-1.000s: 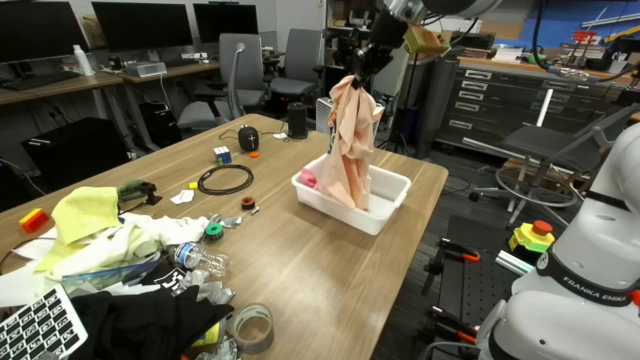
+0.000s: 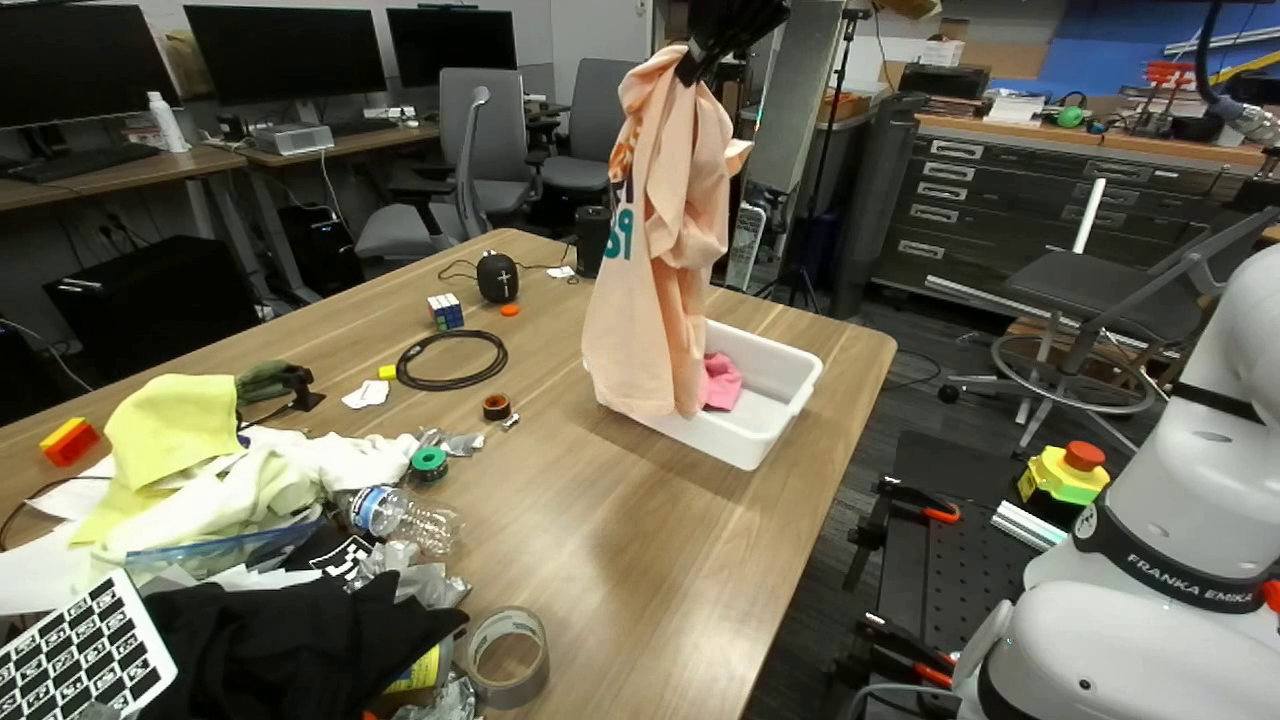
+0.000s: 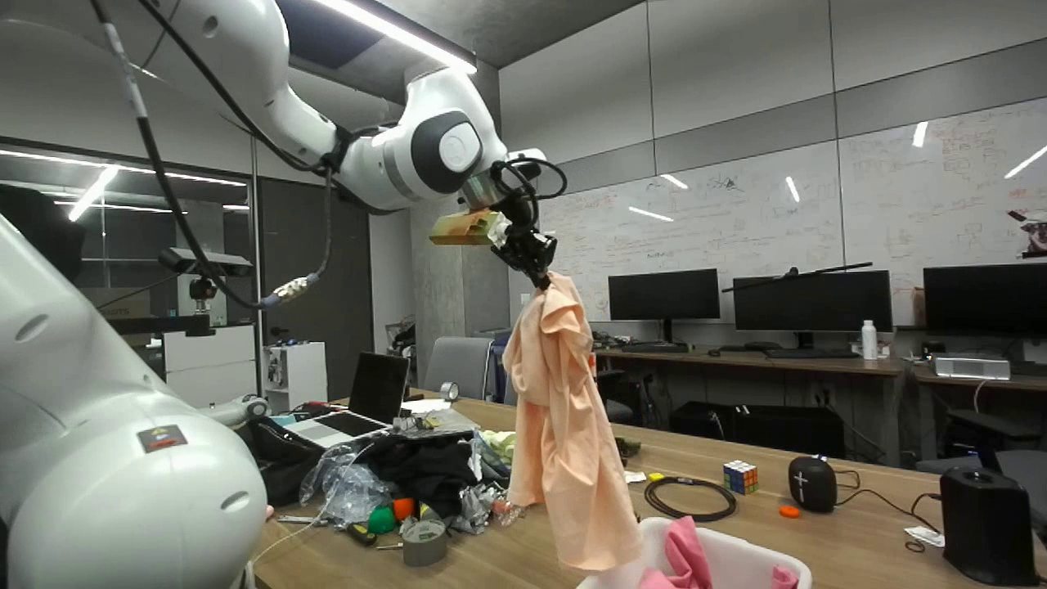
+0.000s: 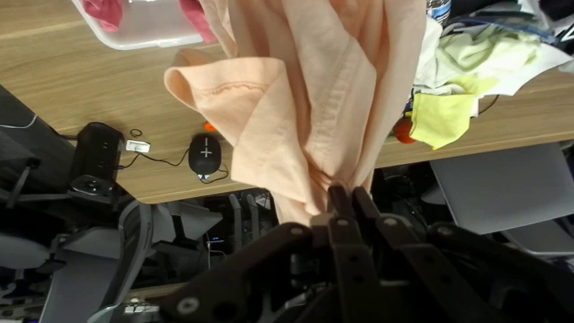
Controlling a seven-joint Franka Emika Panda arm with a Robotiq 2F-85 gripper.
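Observation:
A peach-coloured cloth (image 2: 660, 252) with orange and teal print hangs in long folds from my gripper (image 2: 702, 66), which is shut on its top end. In the wrist view the black fingertips (image 4: 340, 200) pinch the gathered fabric (image 4: 323, 107). Below the cloth stands a white bin (image 2: 768, 414) on the table; the cloth hides the bin's left part in exterior view 1. Pink cloth (image 3: 682, 559) lies in the bin. From exterior view 2, the peach cloth's lower edge hangs in front of the bin's left side.
Clutter covers the table's near left: a yellow cloth (image 2: 174, 420), a black cloth (image 2: 306, 636), a plastic bottle (image 2: 408, 516) and a tape roll (image 2: 506, 654). A cable coil (image 2: 452, 360), puzzle cube (image 2: 445, 312) and speaker (image 2: 497, 277) stand farther back. Table space to the left of the bin holds a cable coil, a puzzle cube, a tape roll and other small items.
My gripper has risen, carrying the peach cloth upward and somewhat left. The cloth's lower part was inside the bin; now it hangs higher, and more of the bin's interior shows.

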